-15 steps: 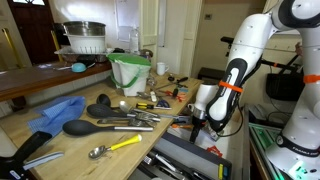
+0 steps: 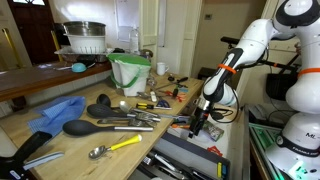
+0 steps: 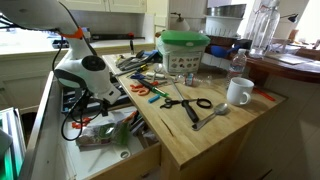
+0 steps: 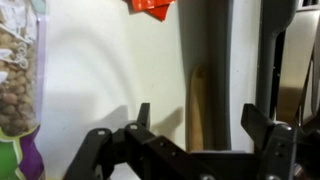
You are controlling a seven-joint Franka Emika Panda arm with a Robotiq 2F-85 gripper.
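My gripper is open above an open white drawer (image 4: 95,75), its dark fingers standing wide apart at the bottom of the wrist view. A slim brown wooden stick or handle (image 4: 197,95) lies along the drawer's side wall and shows in the gap between the fingers. Whether the fingers reach down beside it cannot be told. In exterior view 2 the gripper (image 3: 76,118) hangs low over the drawer's contents, partly hidden by its own cables.
A bag of brown pieces (image 4: 18,85) and a red packet (image 4: 150,5) lie in the drawer. Dark utensils (image 4: 270,50) sit beyond its wall. The wooden counter (image 3: 190,140) holds scissors, a spoon (image 3: 210,117), a white mug (image 3: 240,91) and a green-white basket (image 3: 182,52).
In exterior view 1 the arm's white wrist housing has shifted right and tilted over the drawer. Objects on the counter look unchanged.
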